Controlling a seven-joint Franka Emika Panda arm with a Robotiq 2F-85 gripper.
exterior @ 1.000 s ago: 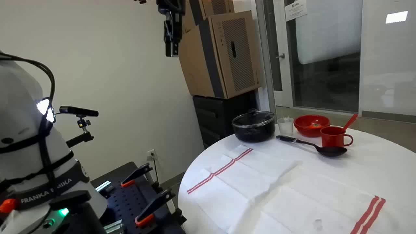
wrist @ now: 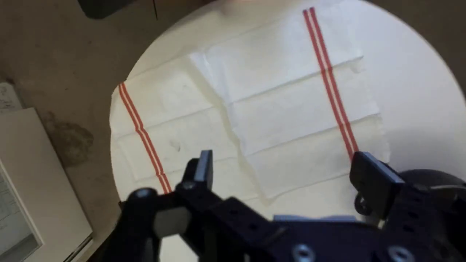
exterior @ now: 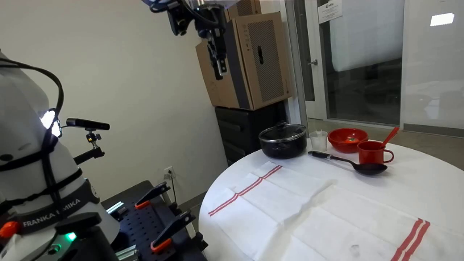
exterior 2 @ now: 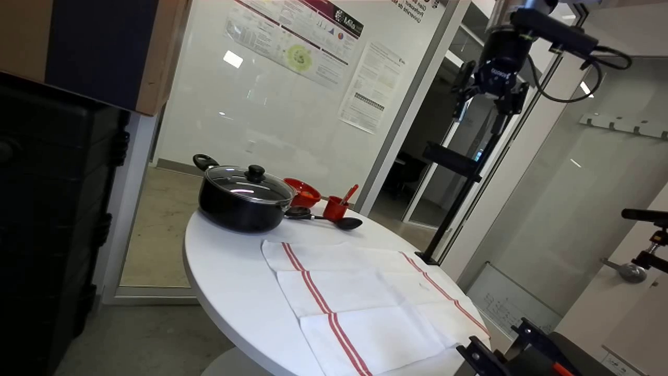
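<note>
My gripper is open and empty, high above the round table; in the wrist view its two fingers stand wide apart over the cloth. The white cloth [exterior: 278,195] with red double stripes lies spread on the table, creased along its folds and with a raised ridge across the middle. In exterior view 2 the gripper [exterior 2: 479,122] hangs well above and apart from everything on the table. A black pot [exterior 2: 241,210] with a glass lid stands at the table's edge, partly hidden behind a finger in the wrist view.
Beyond the cloth are a black ladle [exterior: 369,169], a red mug [exterior: 370,153] with a red utensil, a red bowl [exterior: 348,140] and a clear cup [exterior: 318,141]. Cardboard boxes [exterior: 265,61] stand behind the arm. A black pole [exterior 2: 460,207] rises past the table in exterior view 2.
In exterior view 1 my gripper has moved right and slightly lower, and is now tilted. The cloth and the other objects on the table have not moved.
</note>
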